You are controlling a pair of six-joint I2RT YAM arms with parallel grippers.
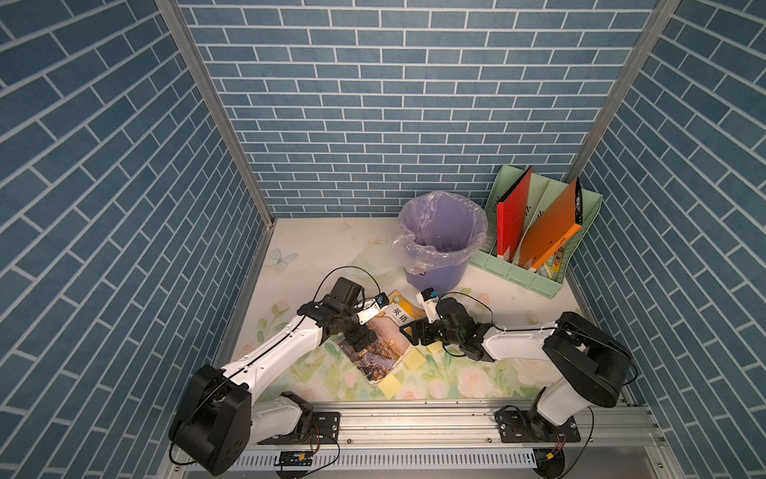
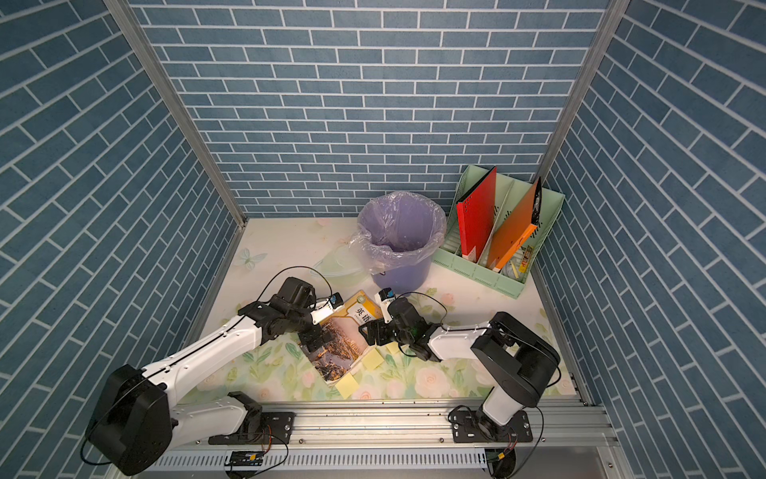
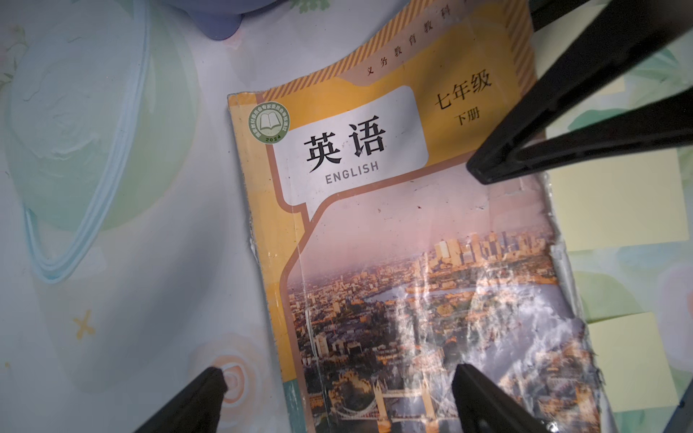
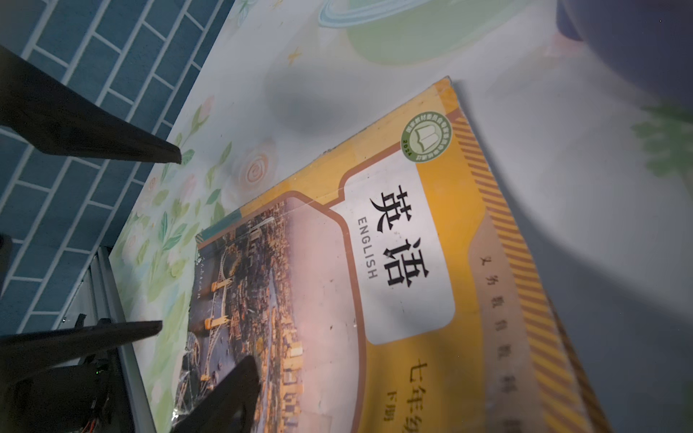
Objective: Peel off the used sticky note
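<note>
An English textbook [image 3: 346, 216] lies on the table. Several pale yellow sticky notes stick out along one side. My left gripper hovers above the lower part of the cover with open fingers, nothing between them. My right gripper [image 1: 411, 331] has its fingers over the book's upper corner on the notes' side, by the yellow title area, standing part open with nothing seen between them. In the right wrist view the sticky notes are out of sight.
A lined purple bin [image 1: 439, 271] stands behind the book. A green file holder [image 1: 510, 275] with red and orange folders is at the back right. The table's left back area is clear. Walls enclose the sides and back.
</note>
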